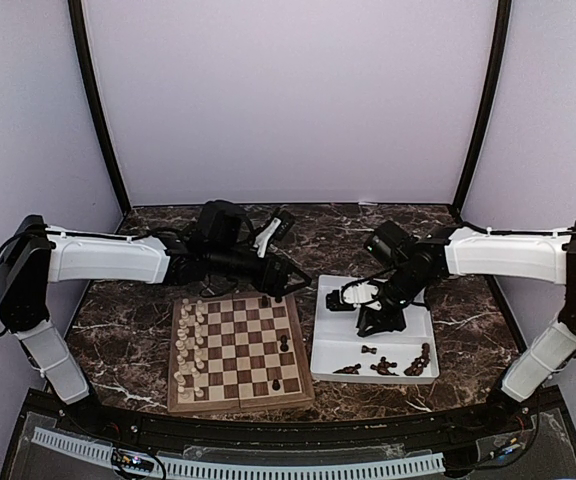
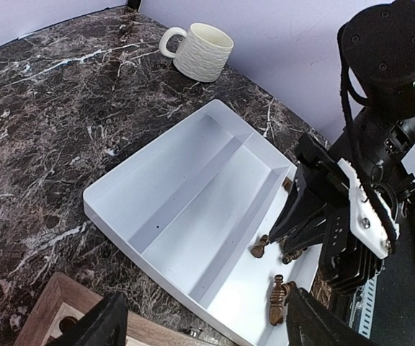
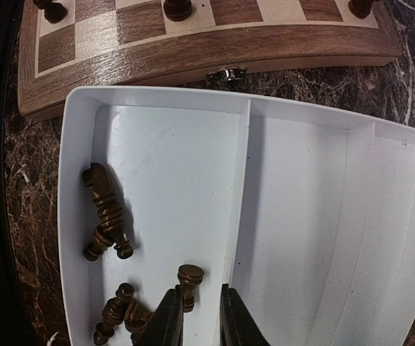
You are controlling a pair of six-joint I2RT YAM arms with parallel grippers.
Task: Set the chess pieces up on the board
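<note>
White pieces line the left side of the chessboard; a few dark pieces stand on its right half. My left gripper hangs by the board's far right corner. Its fingers are spread with nothing between them in the left wrist view. Over the white tray is my right gripper, its narrow fingers apart and empty. Just ahead of them, a small dark piece lies on the tray floor. Other dark pieces, among them a long one, lie in the same near compartment.
Dividers split the tray; its far compartments look bare. A white mug stands on the marble table beyond the tray. A metal clasp sits on the board's edge. The two arms are close together above the tray and board.
</note>
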